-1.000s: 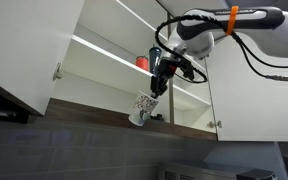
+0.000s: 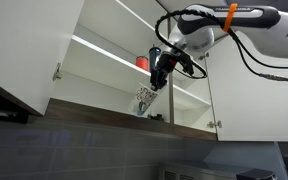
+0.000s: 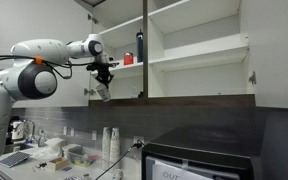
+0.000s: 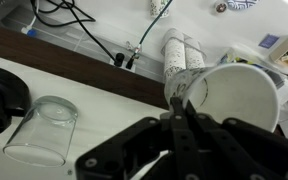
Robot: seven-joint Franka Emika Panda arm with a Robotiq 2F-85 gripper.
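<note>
A white patterned cup [image 2: 143, 102] hangs tilted below my gripper [image 2: 158, 82], in front of the open cupboard. In the wrist view its round white opening faces the camera, and the near edge of the cup [image 4: 234, 98] meets the fingertips. My gripper is shut on that thin rim. Exterior view 2 has the same cup [image 3: 103, 92] under the gripper [image 3: 102, 76], near the level of the cupboard's bottom board. A clear glass [image 4: 44, 130] rests on the white shelf surface beside the gripper in the wrist view.
A red can [image 3: 128, 58] and a dark bottle [image 3: 140, 46] stand on the cupboard shelf. Stacked cups [image 3: 115, 145] and a plastic bin [image 3: 82, 155] are on the counter below. The right-hand shelves [image 3: 199, 60] look empty. An open cupboard door [image 2: 19, 50] is at the left.
The cup has risen slightly and its tilt has changed a little. The arm has otherwise barely moved, and the cup stays at the fingertips.
</note>
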